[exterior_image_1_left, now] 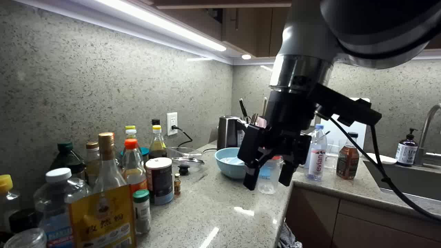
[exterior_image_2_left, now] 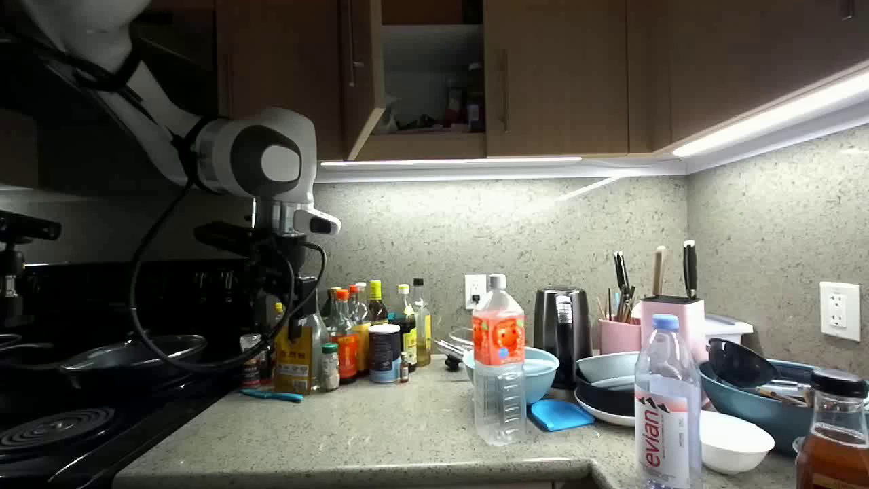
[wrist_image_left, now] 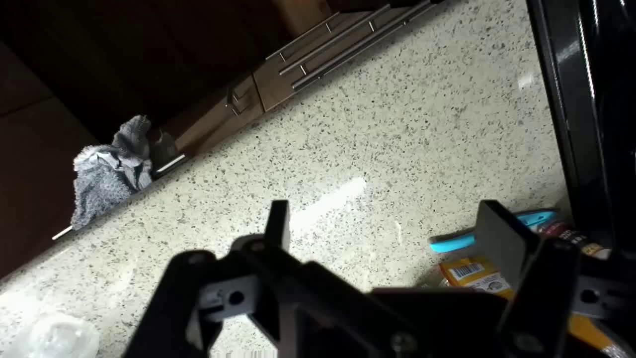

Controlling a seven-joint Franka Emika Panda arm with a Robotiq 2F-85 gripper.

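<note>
Above the speckled counter (wrist_image_left: 381, 167), my gripper stands open, its two fingers wide apart with counter, the end of a turquoise item and a yellow packet's corner seen between them. In exterior view 1 the gripper (exterior_image_1_left: 267, 182) hangs in front of a clear bottle (exterior_image_1_left: 267, 177) and partly hides it. That same bottle (exterior_image_2_left: 499, 391), with an orange-red label, stands upright near the counter's front edge in exterior view 2, well away from the arm. A light blue bowl (exterior_image_1_left: 229, 168) sits behind it. Nothing is held.
Several sauce bottles and jars, among them a yellow-labelled bottle (exterior_image_1_left: 103, 215), crowd the wall. A turquoise-handled item (wrist_image_left: 456, 241) lies beside them near the stove (exterior_image_2_left: 73, 424). An Evian bottle (exterior_image_2_left: 666, 407) stands at the corner. The middle of the counter is free.
</note>
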